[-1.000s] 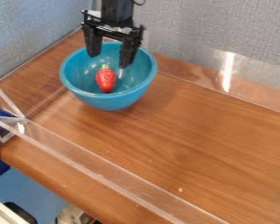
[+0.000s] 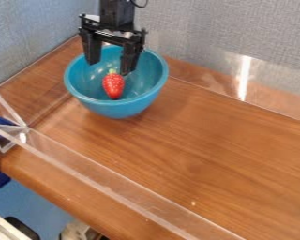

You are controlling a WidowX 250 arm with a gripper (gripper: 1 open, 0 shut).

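A blue bowl [image 2: 121, 106] sits at the back left of the wooden surface. Inside it lies a red strawberry-like object [image 2: 112, 85]. The black gripper [image 2: 110, 61] hangs open over the bowl, its two fingers apart at either side above the red object, with nothing held between them.
The wooden surface [image 2: 216, 159] is bare to the right and front. Grey textured walls and clear low panels edge it. At the left edge are a white crossed frame [image 2: 10, 131] and a blue part beside it.
The gripper has shifted slightly left over the bowl. The bowl and the red object look unmoved.
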